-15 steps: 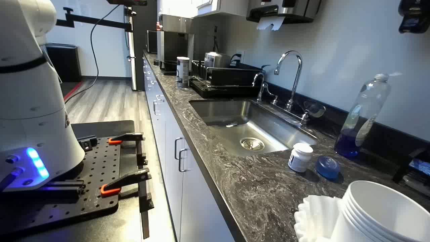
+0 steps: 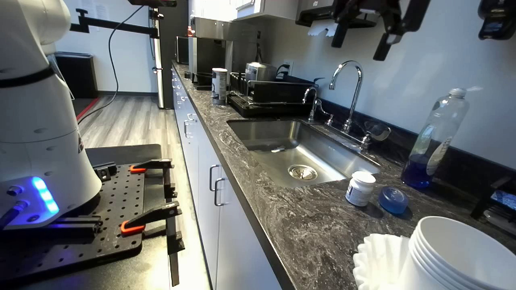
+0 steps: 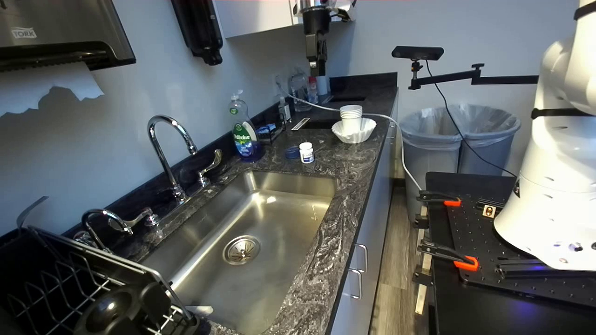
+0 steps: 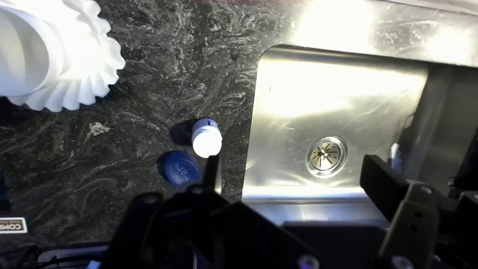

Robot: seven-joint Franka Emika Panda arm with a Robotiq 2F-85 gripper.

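High over the counter, toward the wall side, my gripper (image 2: 358,52) hangs with its fingers spread and nothing between them. In the wrist view its fingers (image 4: 388,179) stand wide apart, one over the sink and one near the small items. A small white bottle (image 2: 360,188) stands upright on the counter beside the sink's edge. Next to it sits a low round blue container (image 2: 393,200), partly behind a finger in the wrist view. A stack of white cups (image 3: 350,118) rests in or against ruffled white filters (image 4: 96,53).
The steel sink (image 3: 268,184) lies beside the bottle, with a chrome faucet (image 2: 356,92) behind it. A tall dish-soap bottle (image 3: 244,128) stands by the wall. A dish rack (image 2: 280,92) occupies the far side. Counter between the filters and sink is mostly clear.
My gripper has come into the top of exterior view 1, where it was out of sight a second ago. The counter items have stayed put.
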